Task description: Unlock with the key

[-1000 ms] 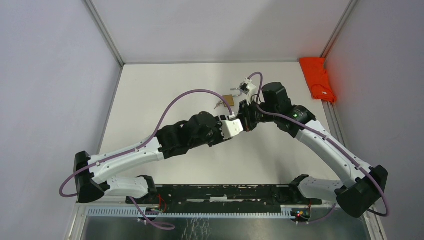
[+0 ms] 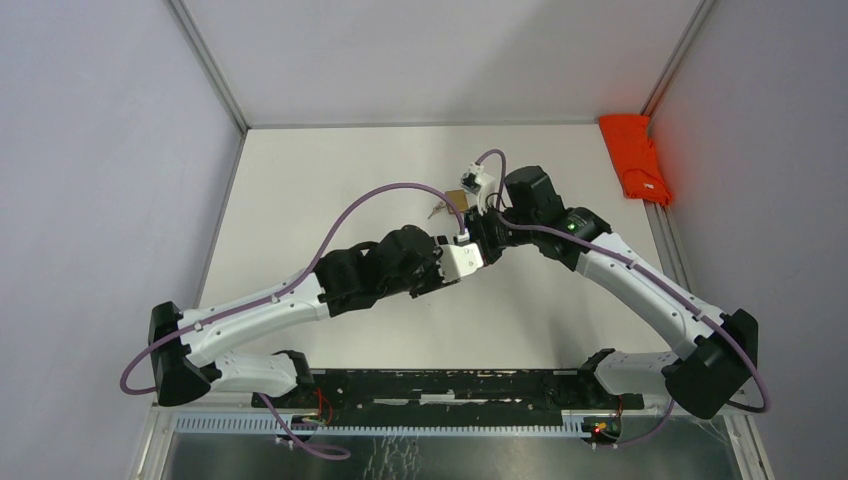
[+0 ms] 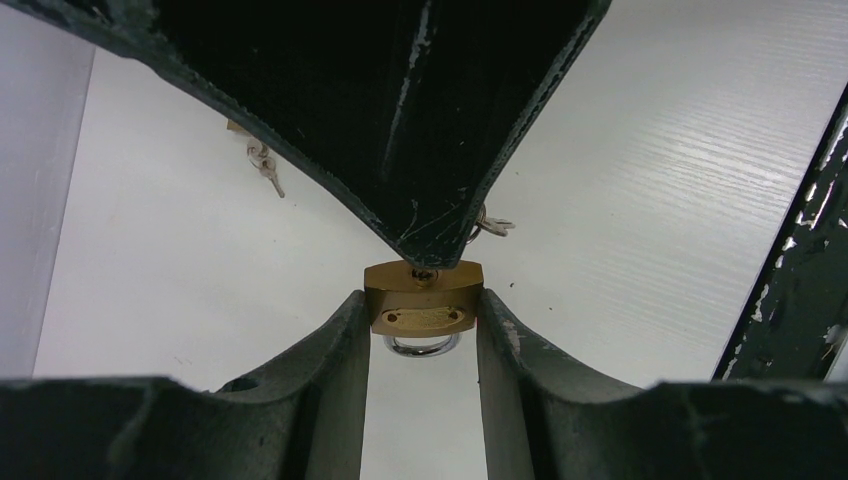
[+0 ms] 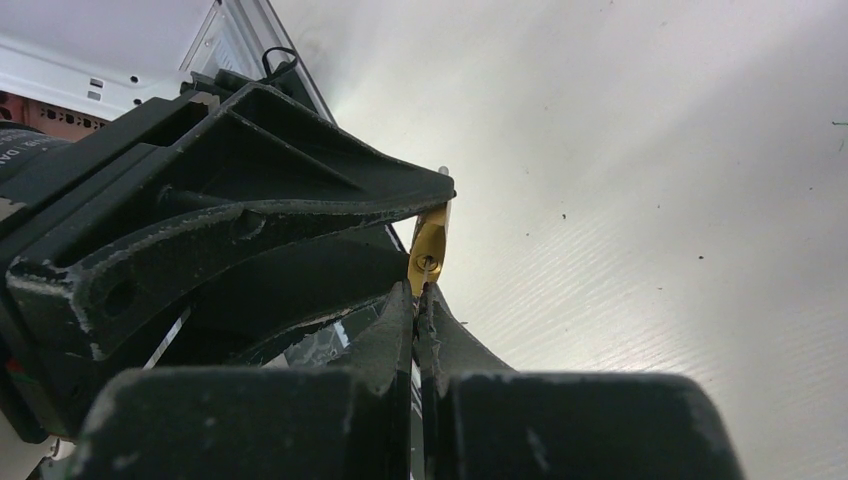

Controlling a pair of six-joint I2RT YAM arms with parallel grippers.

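Observation:
Between the fingertips of my left gripper is a brass padlock (image 3: pixel 424 320), gripped at both sides, its shackle away from the right gripper. The padlock's keyhole face (image 4: pixel 427 262) is turned towards my right gripper, whose tips are shut right in front of it. A thin key shaft (image 4: pixel 426 274) shows between those tips and the keyhole; whether it is inside the keyhole I cannot tell. Other keys (image 3: pixel 493 226) on a ring hang behind the right gripper's fingers in the left wrist view. From above, the arms hide the padlock.
On the table lie a second brass padlock (image 2: pixel 457 201) and its keys (image 2: pixel 437 210), just behind where the grippers meet. An orange cloth bundle (image 2: pixel 636 160) rests at the back right corner. The table's left and front parts (image 2: pixel 290 200) are bare.
The right arm has shifted left, closer to the left gripper, and now covers part of the second padlock's shackle in the top view. The left arm has hardly moved.

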